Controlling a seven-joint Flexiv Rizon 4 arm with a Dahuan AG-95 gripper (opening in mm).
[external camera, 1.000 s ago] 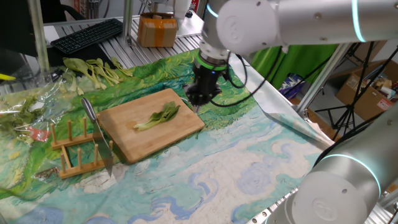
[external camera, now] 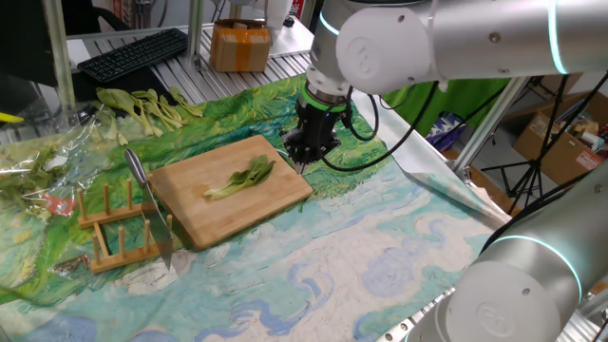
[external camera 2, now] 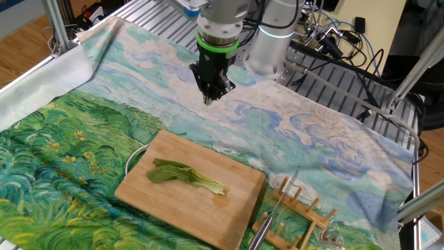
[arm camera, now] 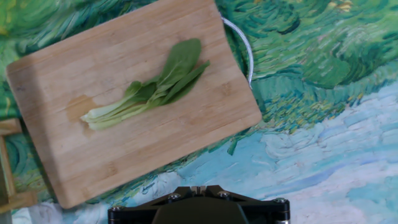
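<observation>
A green leafy vegetable [external camera: 239,179] with a pale stem lies on a wooden cutting board [external camera: 204,228]. The wrist view shows the whole vegetable [arm camera: 149,93] near the middle of the board [arm camera: 143,146], leaves toward the board's handle side. My black gripper [external camera: 302,167] hangs in the air near the board's right corner in exterior view 1. From exterior view 2, the gripper [external camera 2: 207,102] appears beyond the board, apart from the vegetable. Along the bottom of the wrist view, the gripper looks shut, with nothing visible between its fingertips.
Beside the board, a knife [external camera: 139,176] leans in a wooden peg rack [external camera: 122,258]. More leafy greens [external camera: 142,109] lie at the back, and clear plastic [external camera: 38,157] covers greens at the left. The painted cloth [external camera: 361,256] is bare in front of the board.
The arm and gripper have shifted slightly right in exterior view 1. The vegetable, board, knife and rack have stayed put.
</observation>
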